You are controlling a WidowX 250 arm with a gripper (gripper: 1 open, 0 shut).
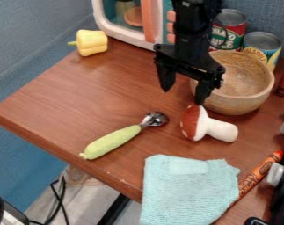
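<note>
My black gripper (183,88) hangs over the left rim of the wooden bowl (243,92), its fingers apart, one at the left outside the bowl and one lower by the rim. A red-and-white toy mushroom (214,127) lies in front of the bowl. A green-handled scoop (109,141) lies on the table to the left of it, and a yellow pepper (89,41) is at the back left.
A toy microwave (127,26) and two cans (229,26) stand at the back. A light blue cloth (189,193), a patterned stick (257,180) and dark bottles line the front right. The table's left middle (74,101) is clear.
</note>
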